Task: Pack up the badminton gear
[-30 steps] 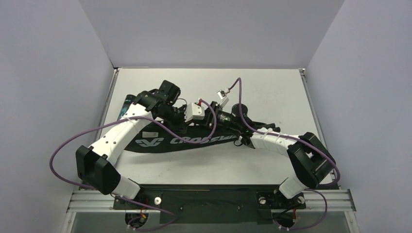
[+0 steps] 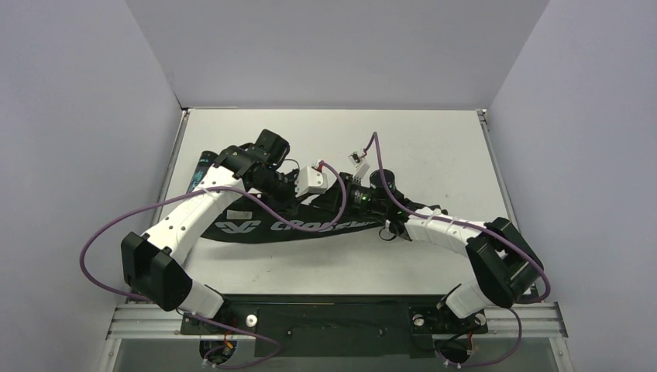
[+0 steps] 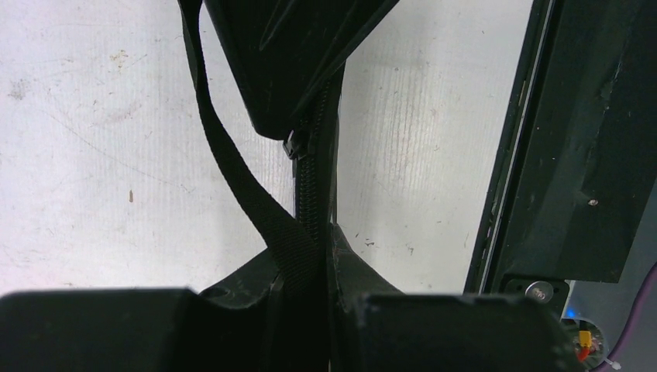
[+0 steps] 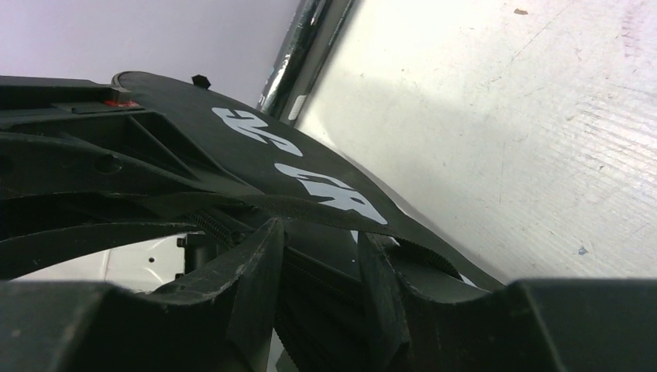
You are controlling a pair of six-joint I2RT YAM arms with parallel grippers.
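Observation:
A long black racket bag (image 2: 256,223) with grey lettering lies across the table, partly hidden under both arms. In the left wrist view, my left gripper is shut on the bag's zippered edge (image 3: 308,198); a black strap (image 3: 232,167) runs down between its fingers. A zipper pull (image 3: 293,146) sits farther along that edge, right by the tip of the other gripper's black finger. My right gripper stands part open over the bag. Its fingers straddle dark bag fabric (image 4: 318,283), and a strap (image 4: 310,208) crosses just beyond the fingertips.
Bare white table (image 2: 434,155) spreads behind and to the right of the bag, with a clear strip in front. Grey walls close in the sides and back. Purple cables (image 2: 116,225) loop over both arms, whose grippers are close together mid-table.
The right arm has shifted slightly toward the front, its elbow swinging outward to the right, and its gripper has tilted a little. The left arm and most of the bag look unmoved.

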